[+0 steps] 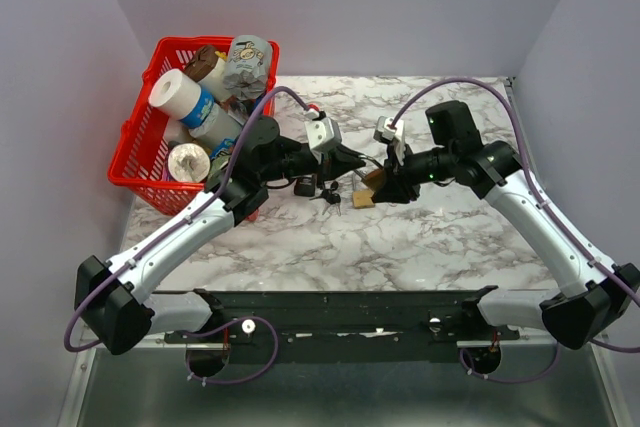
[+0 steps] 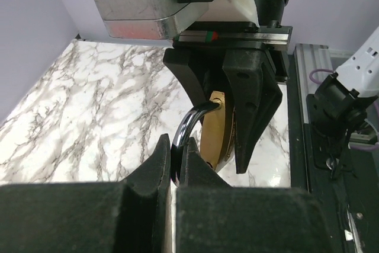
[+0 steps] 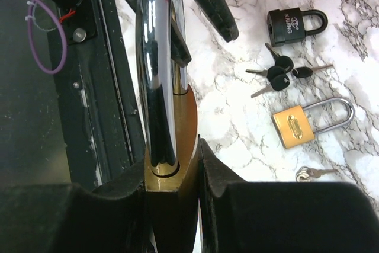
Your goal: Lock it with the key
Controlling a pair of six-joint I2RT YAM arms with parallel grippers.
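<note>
A brass padlock hangs above the table between my two grippers. Its body (image 2: pixel 211 137) is clamped by my right gripper (image 1: pixel 377 181), whose dark fingers (image 2: pixel 249 102) reach down on both sides of it. My left gripper is shut on the curved chrome shackle (image 2: pixel 190 124). In the right wrist view, both legs of the shackle (image 3: pixel 157 81) meet holes in the brass body's top (image 3: pixel 188 119). No key shows in either gripper, and the keyhole is out of sight. On the table, a small silver key (image 3: pixel 309 174) lies near another brass padlock (image 3: pixel 294 127).
Beyond that padlock lie several black-headed keys (image 3: pixel 278 74) and a black padlock (image 3: pixel 286 26). A full red basket (image 1: pixel 118 164) stands at the left. The marble-patterned table (image 1: pixel 440 252) is clear at the front and right.
</note>
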